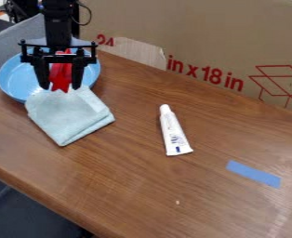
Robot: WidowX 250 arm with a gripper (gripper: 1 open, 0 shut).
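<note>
My black gripper [59,72] hangs at the upper left, shut on a red object [61,67]. It is over the near part of a blue plate [19,82], just above the back edge of a folded pale cloth [69,117]. The red object's exact shape is partly hidden by the fingers.
A white tube [174,130] lies mid-table, and a blue strip [253,174] is at the right. A cardboard box wall [198,37] runs along the back. The wooden table [149,195] is clear at the front.
</note>
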